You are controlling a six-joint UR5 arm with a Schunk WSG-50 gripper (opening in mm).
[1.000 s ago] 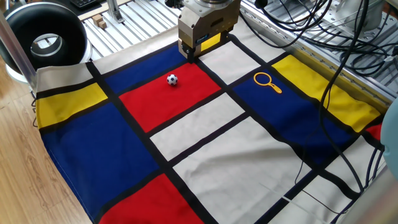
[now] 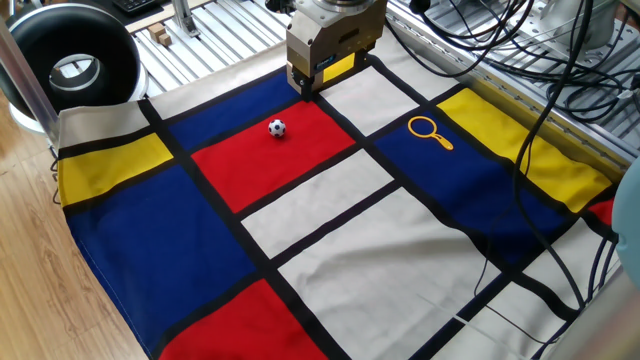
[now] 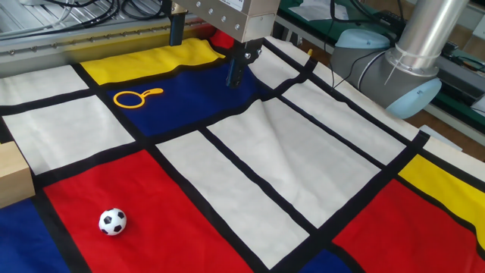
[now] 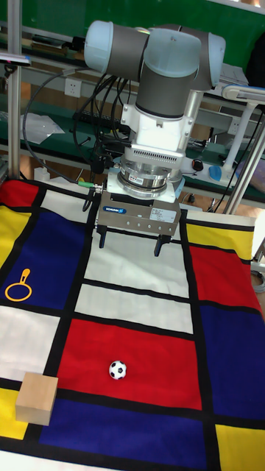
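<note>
My gripper (image 4: 129,246) hangs above the cloth near the arm's base, its two dark fingers (image 4: 160,246) wide apart with nothing between them. It is open in exterior view 2 as well. A small black-and-white soccer ball (image 4: 118,369) rests on a red panel of the cloth, well apart from the gripper. On a blue panel lies a yellow-orange ring with a handle (image 2: 430,132), shaped like a magnifying glass. A wooden block (image 4: 37,398) sits near the cloth's edge in exterior view 3, and part of it (image 3: 12,174) shows at the left in exterior view 2.
A patterned cloth (image 2: 390,258) in red, blue, yellow, black and white covers the table, slightly wrinkled. Much of it is bare. Black cables (image 2: 527,150) hang over one side in exterior view 1. A metal rail (image 3: 45,54) borders the cloth.
</note>
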